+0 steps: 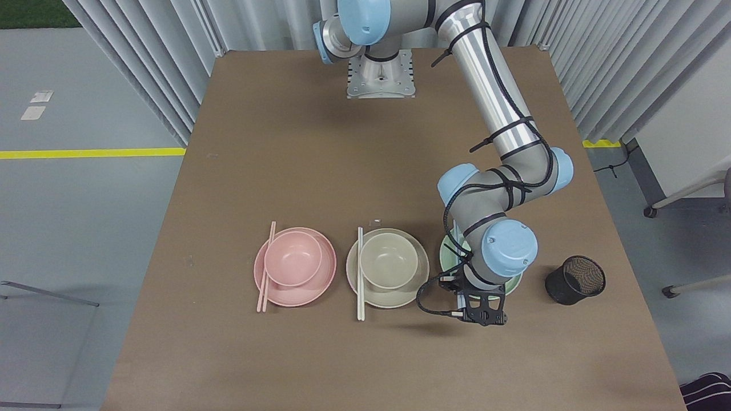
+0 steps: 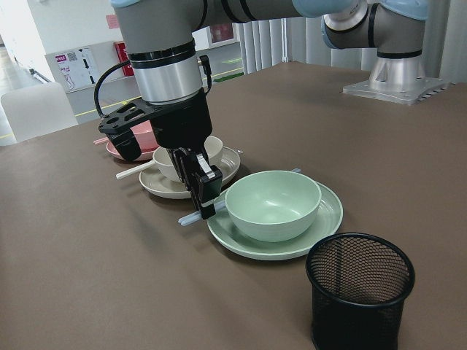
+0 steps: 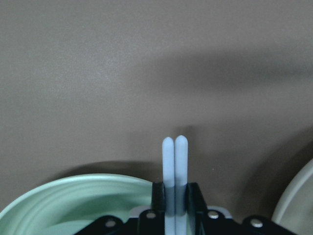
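My gripper (image 2: 206, 195) is at the near edge of the green plate (image 2: 259, 250), left of the green bowl (image 2: 271, 204) in the left view. In the wrist view it is closed on a pair of pale blue chopsticks (image 3: 174, 161), whose ends lie over the plate's rim in the left view. The front view has the green setting mostly hidden under my arm. A beige bowl (image 1: 389, 260) on its plate (image 1: 384, 298) with white chopsticks (image 1: 360, 274) sits beside it, and a pink bowl (image 1: 293, 259) on its plate with pink chopsticks (image 1: 266, 267) farther along.
A black mesh cup (image 1: 574, 279) stands on the brown table (image 1: 322, 150) to the right of the green setting in the front view. The table is clear in front of the settings and behind them toward my base.
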